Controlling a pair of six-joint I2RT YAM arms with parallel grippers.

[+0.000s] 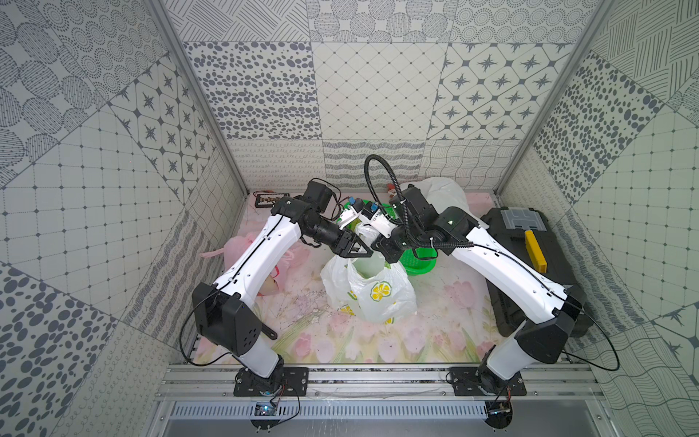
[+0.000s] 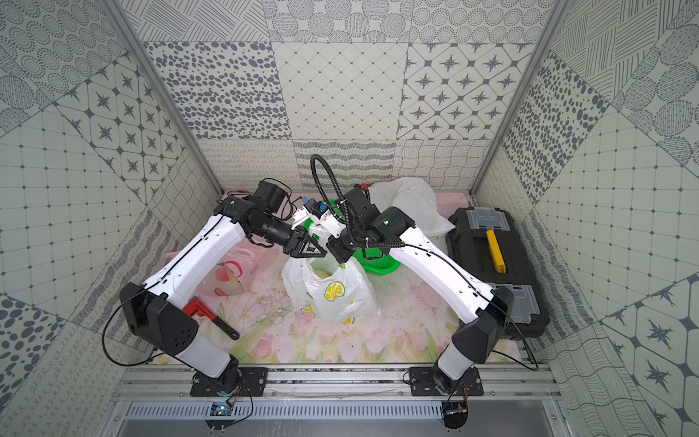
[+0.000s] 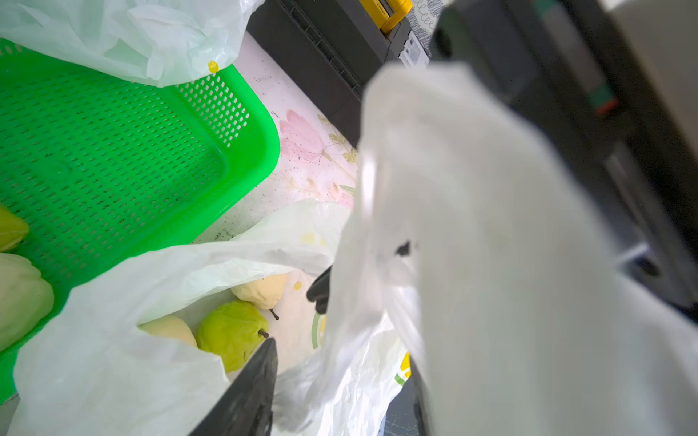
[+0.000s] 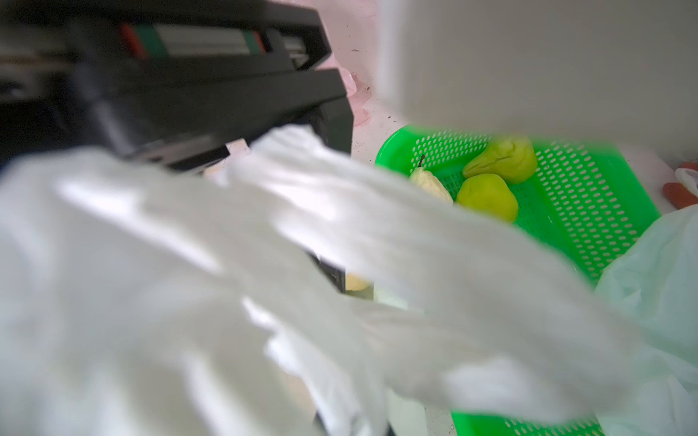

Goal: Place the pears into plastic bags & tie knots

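A white plastic bag (image 1: 382, 291) with lemon prints stands upright on the table. In the left wrist view its open mouth shows a green pear (image 3: 234, 334) and two paler pears, one the cream pear (image 3: 261, 290). My left gripper (image 1: 359, 251) is open at the bag's upper left, its fingers (image 3: 243, 392) apart with loose white film running between and beside them. Close by on the right, my right gripper (image 1: 383, 251) is shut; film gathers at its fingertips and drapes across the right wrist view, hiding most of its fingers.
Behind the bag, a green basket (image 3: 254, 145) holds more pears, including a yellow-green pear (image 4: 509, 160). Another white bag (image 2: 407, 200) lies at the back. A black toolbox (image 2: 502, 247) fills the right side; a pink bag (image 1: 240, 251) lies left.
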